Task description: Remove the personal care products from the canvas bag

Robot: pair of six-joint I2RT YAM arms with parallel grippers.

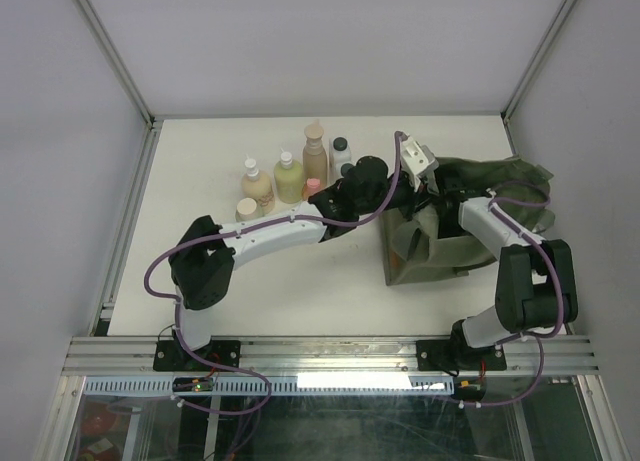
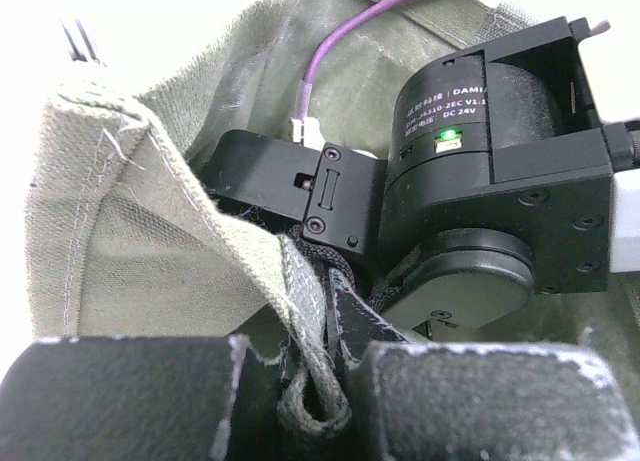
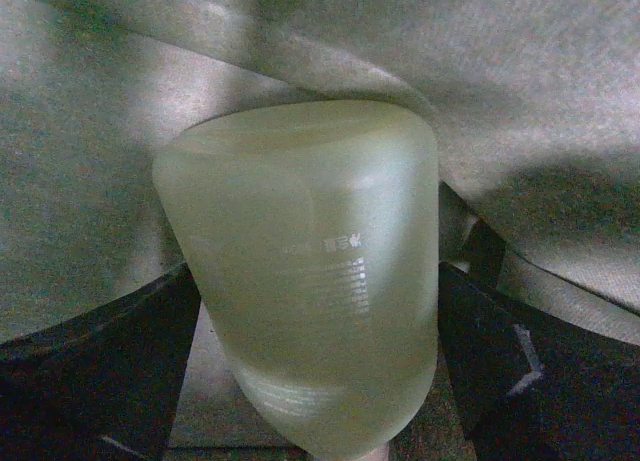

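Note:
The olive canvas bag [image 1: 455,253] stands at the right of the table, its mouth gaping. My left gripper is shut on a fold of the bag's rim [image 2: 240,243], which passes between its fingers. Inside the bag, a pale green bottle [image 3: 315,271] lies with its base end toward the right wrist camera. My right gripper is part open, one finger [image 3: 150,361] on each side of that bottle; whether both touch it I cannot tell. From above, the bag and arm hide this bottle.
Outside the bag stand a beige pump bottle [image 1: 258,187], a green pump bottle [image 1: 290,179], a tall brown bottle [image 1: 315,156], a white bottle with a dark cap [image 1: 340,155] and a white-lidded jar [image 1: 248,210]. The table's front left [image 1: 150,281] is clear.

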